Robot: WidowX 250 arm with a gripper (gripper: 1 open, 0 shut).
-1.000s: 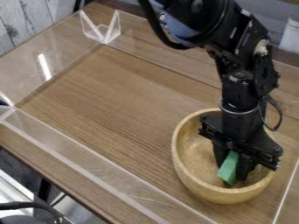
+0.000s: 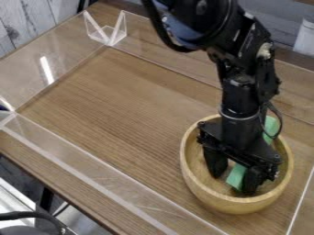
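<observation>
A round wooden bowl [image 2: 194, 174] sits at the right front of the table. The black gripper [image 2: 236, 165] is lowered into it, its fingers open around the area of a green object [image 2: 236, 181] lying in the bowl. The fingers partly hide that object, so its shape cannot be told.
The wooden table [image 2: 110, 110] is clear on the left and middle. A white angular holder [image 2: 106, 29] stands at the back left, and a pale object [image 2: 302, 37] at the back right edge. Cables lie beyond the table's front-left edge.
The gripper has shifted left within the bowl, its fingers now spread more apart, and more of the green object shows at the right.
</observation>
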